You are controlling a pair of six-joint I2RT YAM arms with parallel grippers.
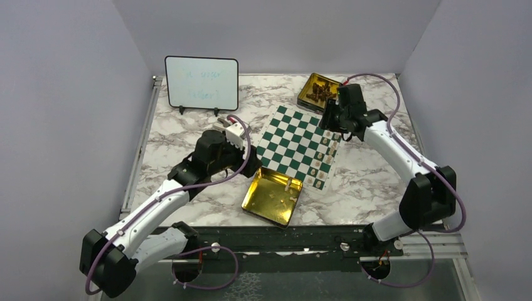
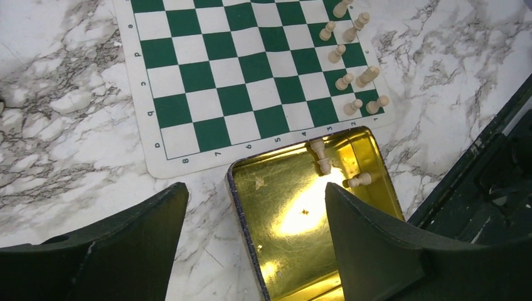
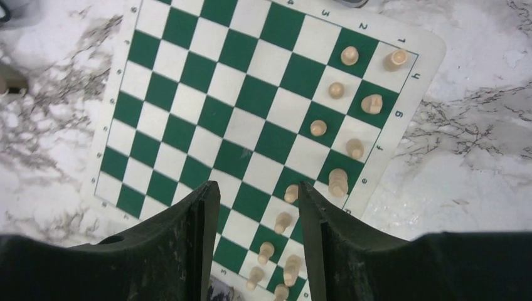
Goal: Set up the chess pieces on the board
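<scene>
The green-and-white chessboard (image 1: pixel 290 142) lies mid-table, with light pieces standing in two rows along its right side; a light rook (image 3: pixel 396 59) occupies one corner. Two light pieces lie on their sides in the near gold tray (image 1: pixel 253 202): a larger piece (image 2: pixel 322 158) by the wall and a small pawn (image 2: pixel 359 180). My left gripper is open above this tray's left edge, nothing between its fingers. Over the pieces' end of the board hangs my right gripper, open and empty; board squares show between its fingers, with a light pawn (image 3: pixel 292 193) below one fingertip.
Behind the board a second gold tray (image 1: pixel 305 103) holds several dark brown pieces (image 1: pixel 320 92). A whiteboard (image 1: pixel 202 83) stands at the back left. Bare marble (image 1: pixel 364 182) lies right of the board.
</scene>
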